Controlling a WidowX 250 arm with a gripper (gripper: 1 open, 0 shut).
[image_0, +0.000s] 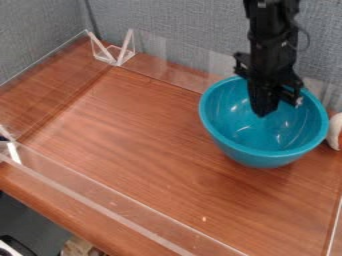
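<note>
A large turquoise bowl sits on the right side of the wooden table. My black gripper hangs from above with its tips down inside the bowl, over its back right part. The gripper looks shut. I cannot see anything held between its dark fingers.
A clear plastic corner piece stands at the back left. A pale object sits at the right edge beside the bowl. The wooden table is clear on the left and middle, with transparent edging along the front and back.
</note>
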